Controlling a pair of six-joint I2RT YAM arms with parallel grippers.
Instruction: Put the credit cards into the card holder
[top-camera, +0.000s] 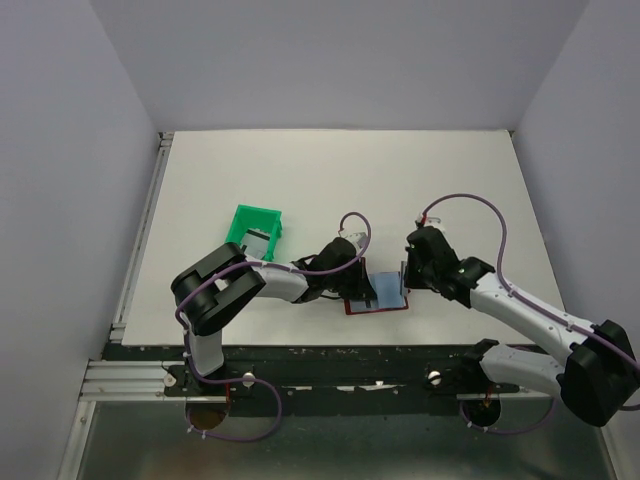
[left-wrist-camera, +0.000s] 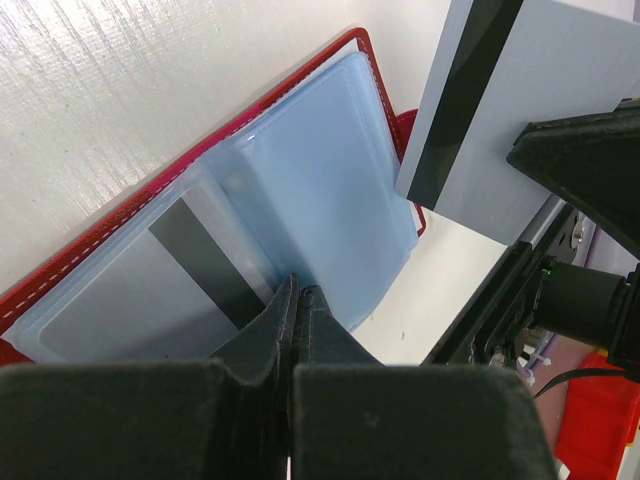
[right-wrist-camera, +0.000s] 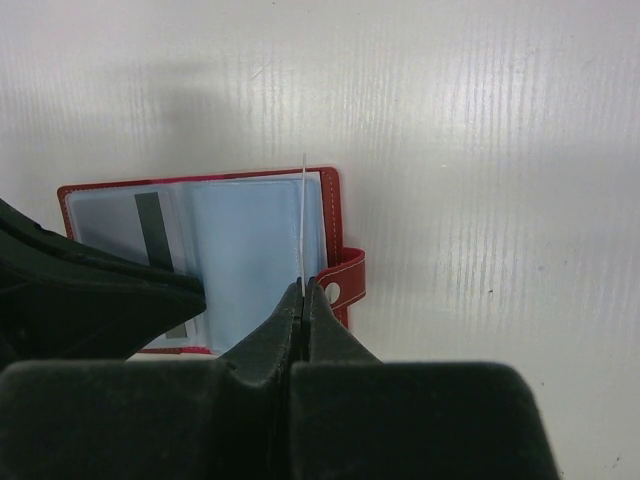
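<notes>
The red-edged card holder (top-camera: 388, 291) lies open on the table, its clear bluish sleeves facing up. A grey card with a dark stripe (left-wrist-camera: 190, 275) shows in its left-hand sleeve. My right gripper is shut on a credit card (left-wrist-camera: 500, 115), also grey with a dark stripe. In the right wrist view this held card is edge-on, a thin upright line over the right-hand sleeve (right-wrist-camera: 245, 245). My left gripper is shut at the fold between the sleeves; whether it pinches plastic cannot be told.
A green basket (top-camera: 262, 215) with more cards (top-camera: 256, 243) in it stands at the left of the table. A red snap strap (right-wrist-camera: 347, 277) sticks out from the holder's right side. The back and right of the table are bare.
</notes>
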